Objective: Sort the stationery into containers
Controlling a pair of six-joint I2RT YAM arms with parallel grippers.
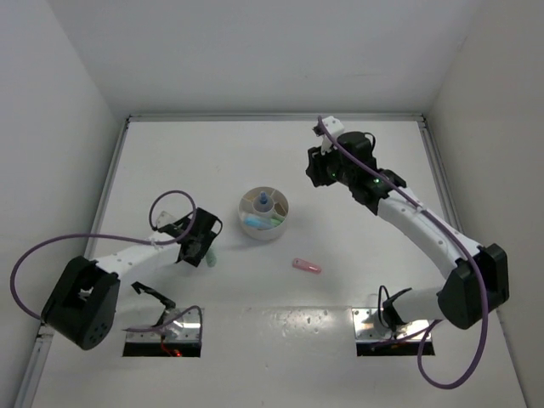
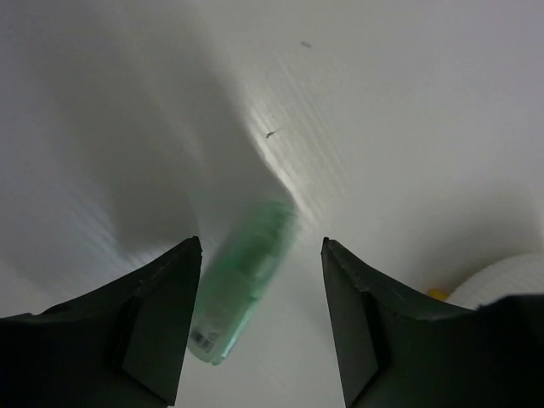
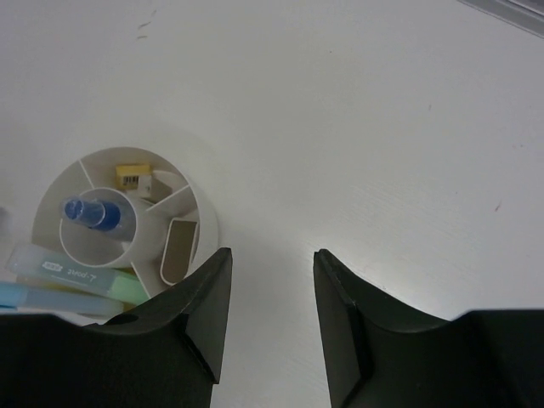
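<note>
A green translucent item [image 2: 242,280] lies on the table below my left gripper, whose fingers stand apart on either side of it, not visibly touching it. The round white organizer [image 1: 263,228] in the middle holds blue and green sticks, a yellow block and a blue-capped item in its centre cup [image 3: 85,242]. A pink item [image 1: 306,265] lies in front of it, to the right. My right gripper is open and empty, above the table right of the organizer.
The back and right of the white table are clear. Raised rails border its sides and back; walls stand beyond.
</note>
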